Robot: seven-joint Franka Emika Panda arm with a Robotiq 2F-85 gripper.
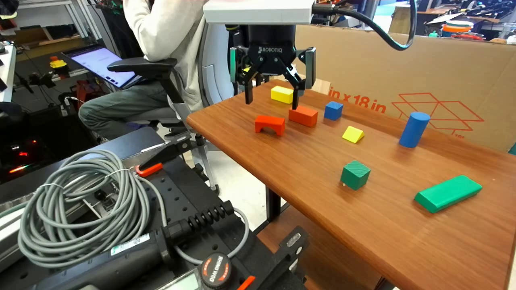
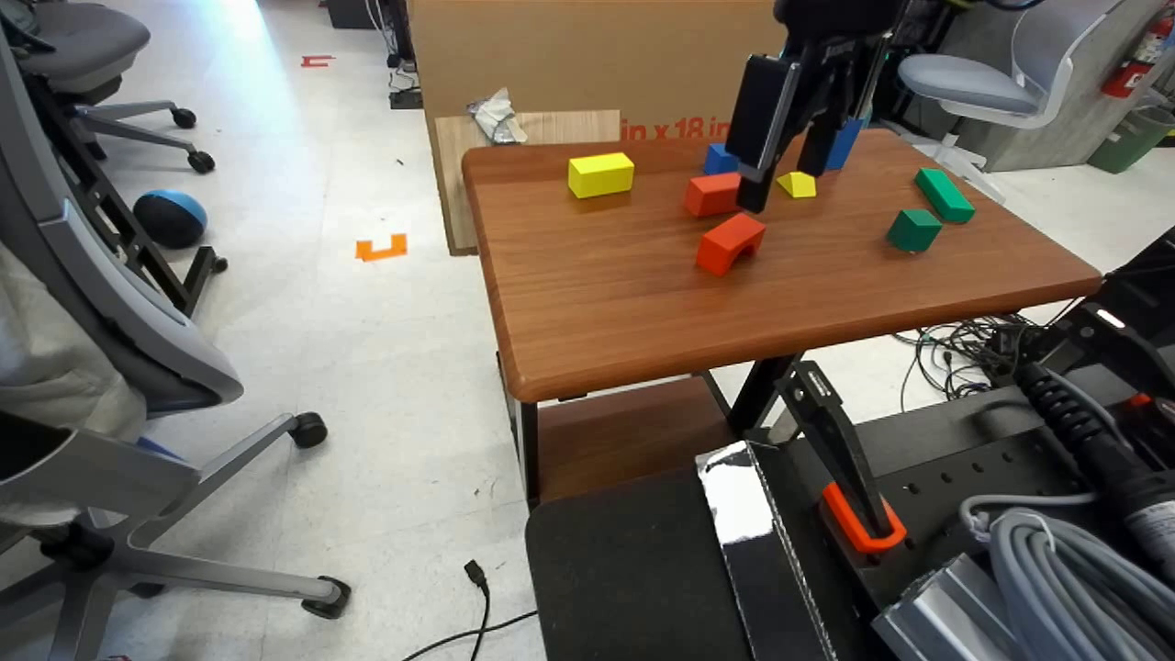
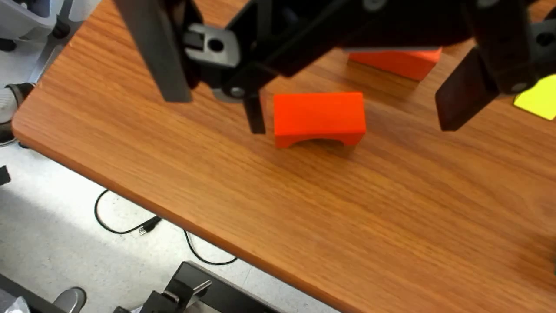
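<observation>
A red-orange arch block point(image 1: 269, 124) rests on the wooden table near its left edge, its hollow side down. Above it my gripper point(image 1: 271, 101) hangs open, fingers pointing down and nothing between them. In the wrist view the arch block point(image 3: 319, 117) shows below the gap between the fingers, closer to the left fingertip point(image 3: 255, 114) than to the right fingertip point(image 3: 461, 104). Behind the arch lies a red rectangular block point(image 1: 303, 116), partly hidden by the gripper in the wrist view. In exterior view 2 the gripper's finger point(image 2: 755, 187) hides some of the space beside the red blocks.
A yellow block point(image 1: 282, 94), blue cube point(image 1: 333, 110) and yellow wedge point(image 1: 353, 134) lie near the red blocks. Farther right are an upright blue cylinder point(image 1: 414, 129), green cube point(image 1: 355, 175) and green slab point(image 1: 448, 193). The table's front-left area point(image 2: 584, 319) is clear. Cardboard point(image 1: 435, 92) stands behind.
</observation>
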